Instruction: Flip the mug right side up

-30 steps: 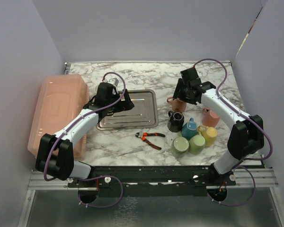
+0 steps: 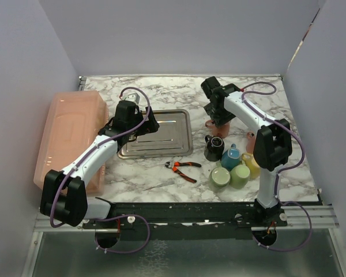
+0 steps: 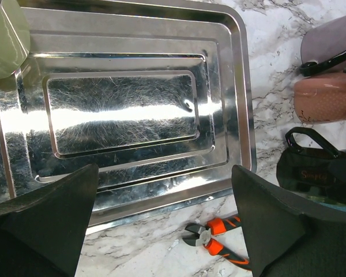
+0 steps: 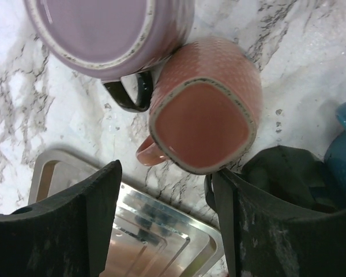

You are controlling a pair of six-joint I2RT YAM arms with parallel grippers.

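A pink mug [image 4: 202,127] lies over the marble with its base facing up toward the right wrist camera, its handle pointing left; in the top view it is [image 2: 219,131] partly under my right gripper [image 2: 218,115]. The right gripper's fingers [image 4: 92,213] stand apart just short of that mug, with nothing clearly between them. My left gripper is open and empty over the steel tray [image 3: 242,86].
A lilac mug [image 4: 104,23] sits beside the pink one. Black [image 2: 213,151], blue [image 2: 231,158], green [image 2: 240,176] and yellow [image 2: 252,168] mugs crowd the right. Pliers [image 2: 184,173] lie in front; a salmon bin [image 2: 66,138] stands at left.
My right arm has swung upright and its gripper has turned and shifted over the pink mug. The left arm has moved very slightly.
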